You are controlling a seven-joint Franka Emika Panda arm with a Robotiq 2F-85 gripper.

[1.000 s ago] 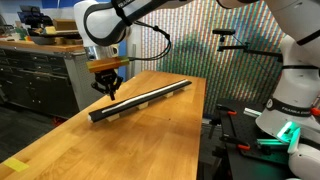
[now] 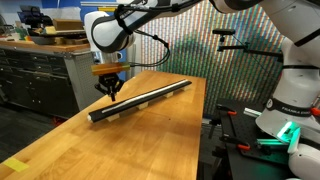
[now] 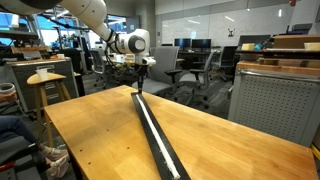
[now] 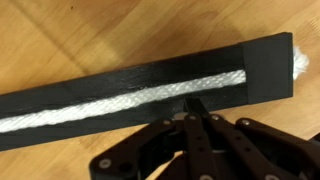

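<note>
A long black channel [image 2: 105, 114] lies on the wooden table with a white rope [image 4: 110, 104] running along its groove. In the wrist view a black band covers the rope near the channel's right end, and a frayed rope end [image 4: 299, 62] pokes out past it. My gripper is shut, its tips over the channel's lower edge, close to the rope; nothing shows between them. In exterior view 1 the gripper [image 2: 112, 98] hangs at the channel's near left end. Whether the tips touch the channel cannot be made out.
The wooden table [image 2: 120, 148] is broad and bare around the channel. Yellow tape [image 2: 15, 164] marks its near left corner. A wooden stool [image 3: 57, 88] and office chairs stand beyond the table's edges.
The hand and wrist have shifted slightly to the right in exterior view 1, while the fingertips stay near the same end of the channel. The channel has not visibly moved.
</note>
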